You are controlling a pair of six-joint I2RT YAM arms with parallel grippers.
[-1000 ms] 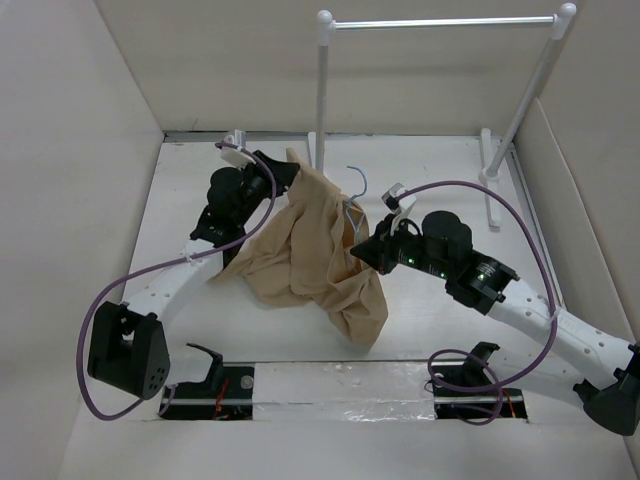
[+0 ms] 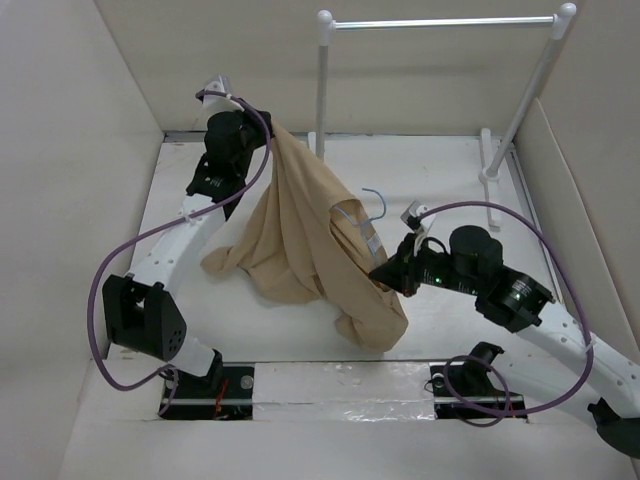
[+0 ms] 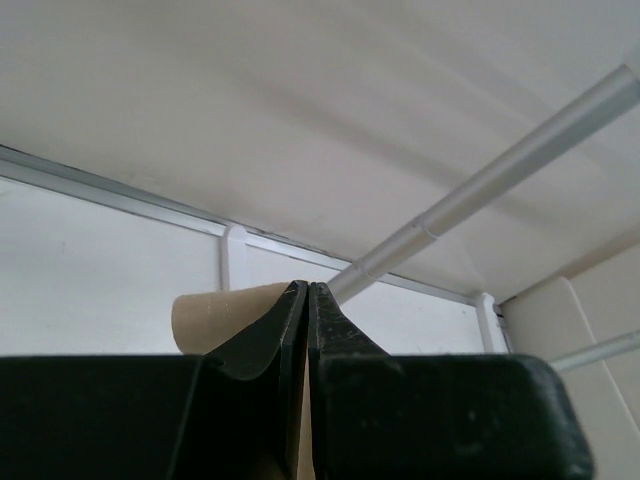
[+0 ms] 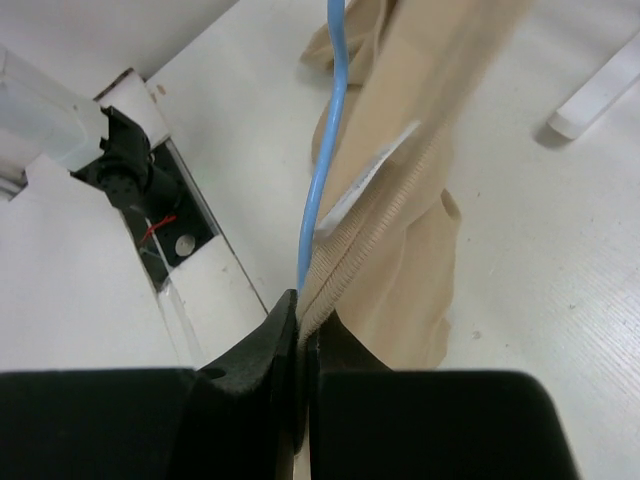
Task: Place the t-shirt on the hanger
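A tan t-shirt (image 2: 300, 240) stretches from my left gripper (image 2: 262, 118) at the upper left down to the lower middle. In the left wrist view that gripper is shut, with tan cloth (image 3: 230, 312) just beyond its fingertips; whether cloth is pinched is hard to tell. My right gripper (image 2: 395, 270) is shut on the shirt and blue hanger (image 4: 322, 170) together. The hanger's hook stands above it in the top view; much of the hanger is hidden by cloth.
A white rack with a horizontal bar (image 2: 440, 22) stands at the back, its feet on the floor at each side. Bare floor (image 2: 460, 160) shows at the right. Walls enclose the left, back and right.
My left gripper has risen toward the back left, drawing the shirt taller. My right gripper has moved toward the front right with hanger and cloth, and the shirt's lower part has followed.
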